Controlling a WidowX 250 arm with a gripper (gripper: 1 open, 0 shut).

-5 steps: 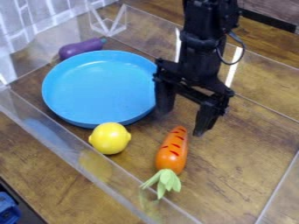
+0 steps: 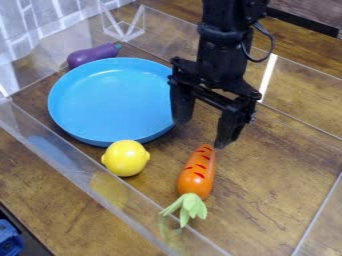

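Observation:
The black gripper (image 2: 206,118) hangs open over the wooden table, at the right edge of the blue plate (image 2: 91,98). Below it lies an orange carrot (image 2: 197,177) with pale green leaves, pointing toward the front. A yellow lemon (image 2: 126,157) sits left of the carrot, in front of the plate. At the back left, beyond the plate, is a purple eggplant (image 2: 96,57).
Clear plastic walls run along the left and right of the work area. A dark blue object (image 2: 8,239) is at the bottom left corner. The table to the right of the carrot is clear.
The gripper has shifted slightly over the last second, staying above and behind the carrot. The carrot, lemon, plate and eggplant have not moved.

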